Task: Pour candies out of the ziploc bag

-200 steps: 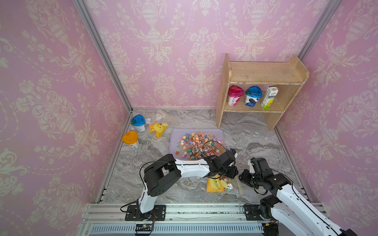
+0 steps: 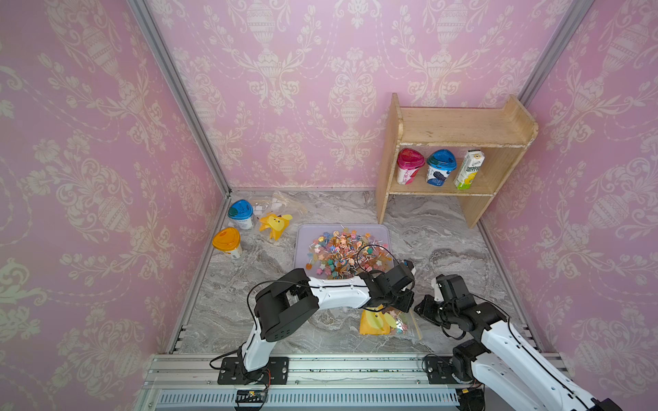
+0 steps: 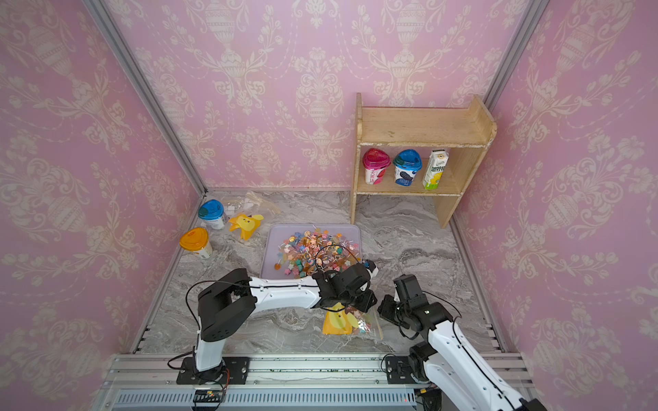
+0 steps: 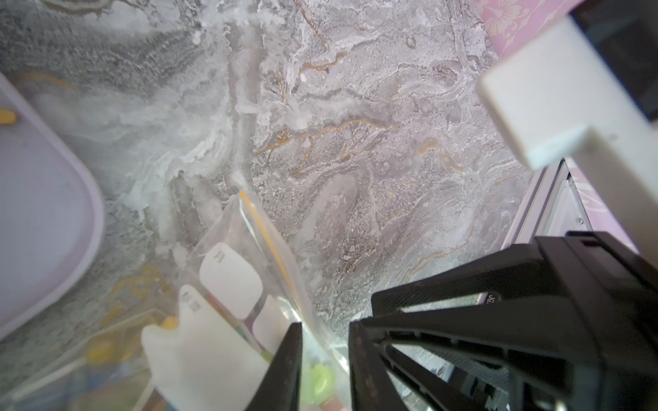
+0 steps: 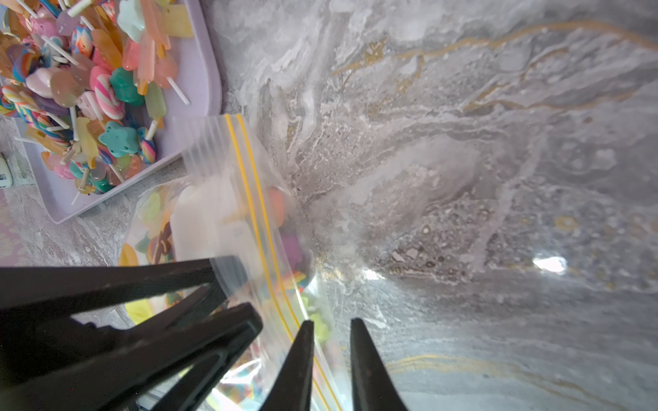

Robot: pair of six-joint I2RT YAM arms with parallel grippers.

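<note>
The ziploc bag of candies lies on the marble table in front of the tray, its zipper edge to the right and a yellow shape on its left part. My left gripper is part open just over the bag's zipper edge; whether plastic is between its fingertips is unclear. In the right wrist view the dark fingers of the left gripper reach onto the zipper strip. My right gripper stands open beside that edge, its fingertips close to the plastic.
A lilac tray heaped with candies sits behind the bag. Cups and a yellow packet are at left. A wooden shelf with cups and a carton stands at back right. Bare table lies right of the tray.
My left gripper has shifted very slightly to the right over the bag's zipper edge. The right arm and the other objects appear unmoved.
</note>
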